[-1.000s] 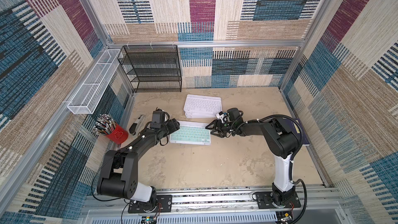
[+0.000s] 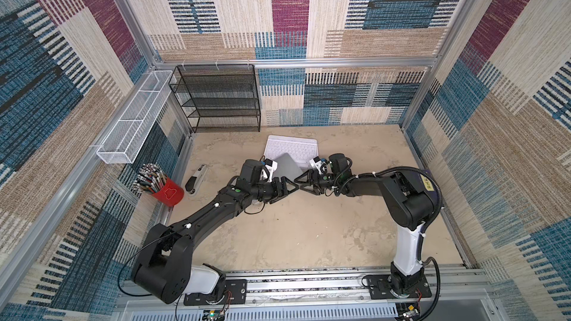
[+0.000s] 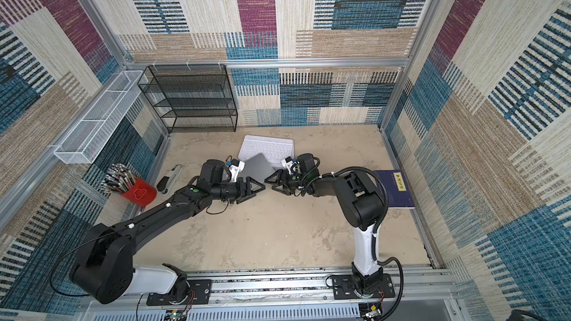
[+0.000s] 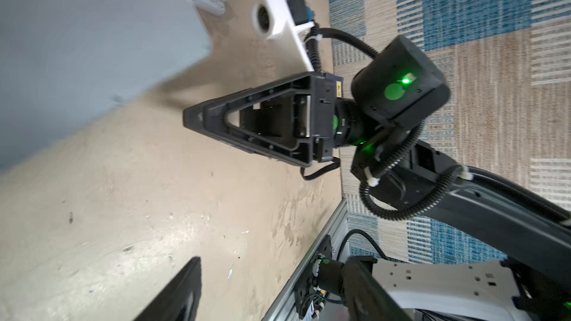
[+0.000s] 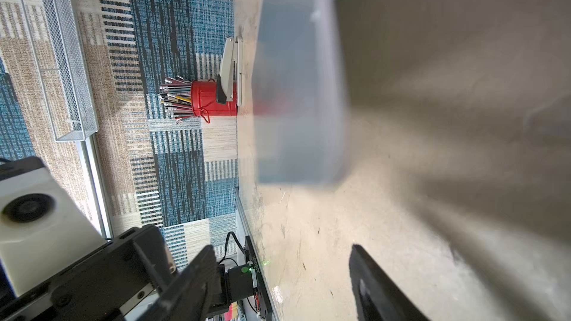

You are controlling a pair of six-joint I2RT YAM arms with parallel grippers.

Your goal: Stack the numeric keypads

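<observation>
A keyboard-shaped panel (image 2: 289,166) shows a plain grey side, no keys, in the top views. It slants between the grippers, one corner over the white keyboard stack (image 2: 290,144). Both wrist views blur this panel (image 4: 83,41); a shadow under its edge suggests it is off the table. My left gripper has its fingers apart with nothing seen between them. Likewise my right gripper stands open, the panel (image 5: 300,83) beyond its fingertips. In the top left view the two grippers face each other, tips close together, at the panel's near edge.
A stapler (image 2: 195,179) and a red pencil cup (image 2: 169,193) stand at left. The black wire rack (image 2: 217,104) is at the back left, a dark blue book (image 3: 393,189) at the right edge. The front and right table surface is otherwise clear.
The turquoise-keyed keyboard went from flat, to standing steeply, to showing its grey side. My left gripper moved right, towards the right gripper, which barely moved.
</observation>
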